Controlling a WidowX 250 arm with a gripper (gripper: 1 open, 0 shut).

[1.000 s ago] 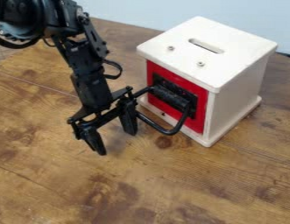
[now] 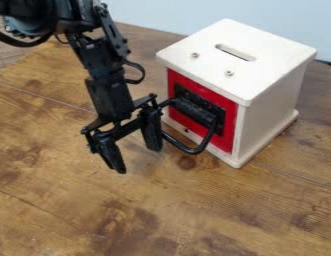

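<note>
My black gripper [image 2: 136,148] hangs open just above the wooden table, left of a white wooden box [image 2: 268,85] with a slot and two screws on top. The box's red front panel [image 2: 224,141] carries a black fitting [image 2: 199,108]. A black curved bar or tube [image 2: 191,147] runs out from it toward the gripper, behind the right finger; whether they touch I cannot tell. Nothing shows between the fingers.
Bare wooden table [image 2: 165,215] fills the front and left. A pale wall stands behind the box.
The gripper has shifted slightly right and up over the last second. The box looks unmoved.
</note>
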